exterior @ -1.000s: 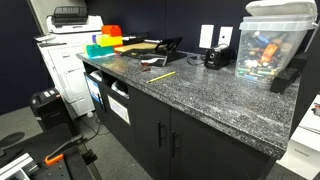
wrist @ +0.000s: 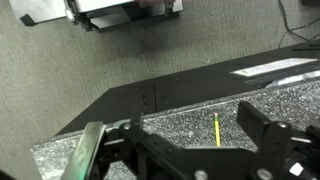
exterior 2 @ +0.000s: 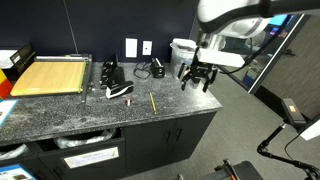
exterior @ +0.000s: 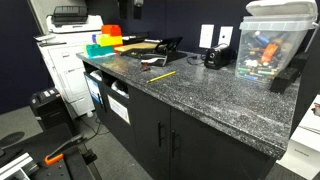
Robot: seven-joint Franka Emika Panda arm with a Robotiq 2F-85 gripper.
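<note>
My gripper hangs open above the right part of the counter in exterior view 2, with nothing between its fingers. In the wrist view its dark gripper parts widely at the lower edge, and a thin yellow stick shows in the gap, lying well below on the speckled counter. That yellow stick rests left of the gripper in exterior view 2. Only a dark end of the gripper enters exterior view 1 at the top.
A lidded clear bin full of colourful pieces stands at the counter's right end, near a small black appliance. A yellow board and a black rack lie to the left. The counter's front middle is bare.
A dark part of my gripper has come into the top of exterior view 1. The things on the counter have not moved.
</note>
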